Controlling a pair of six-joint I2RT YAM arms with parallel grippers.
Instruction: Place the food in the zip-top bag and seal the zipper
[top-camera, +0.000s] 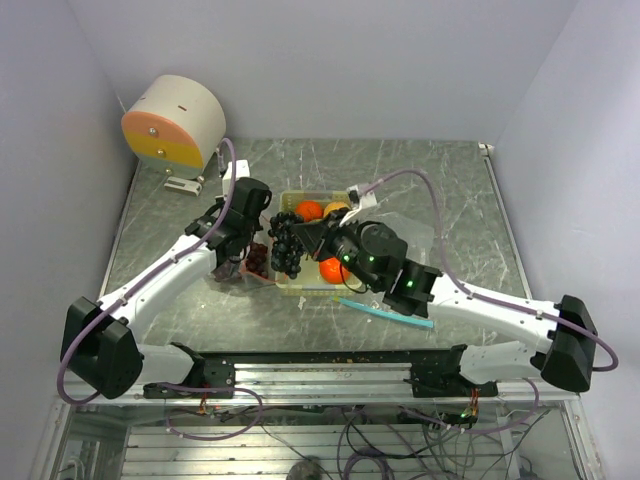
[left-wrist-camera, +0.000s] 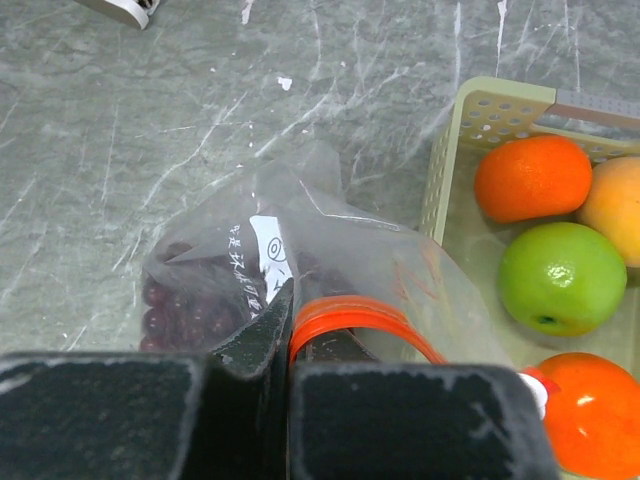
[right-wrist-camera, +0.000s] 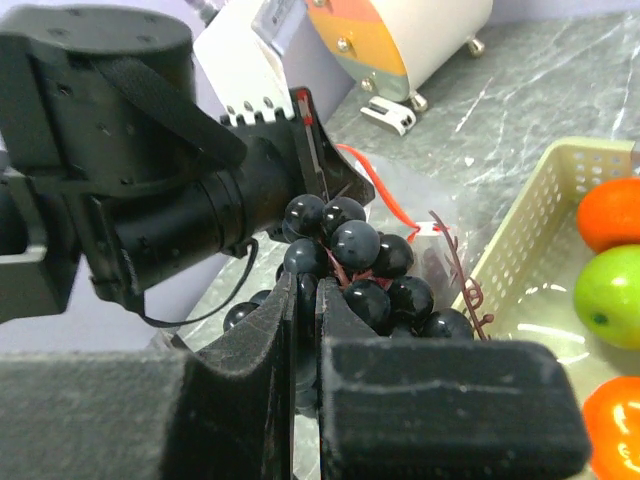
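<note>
A clear zip bag with an orange zipper strip lies left of the basket, dark red grapes inside it. My left gripper is shut on the bag near its orange-edged mouth. From my right gripper, shut on its stem side, hangs a bunch of black grapes. In the top view the bunch is over the basket's left edge, just right of the bag. The right wrist view shows it close to the left gripper; whether it touches the bag cannot be told.
The pale green basket holds oranges, a green apple and a peach-coloured fruit. A blue strip lies in front on the right. At the back left stands a rounded cream box.
</note>
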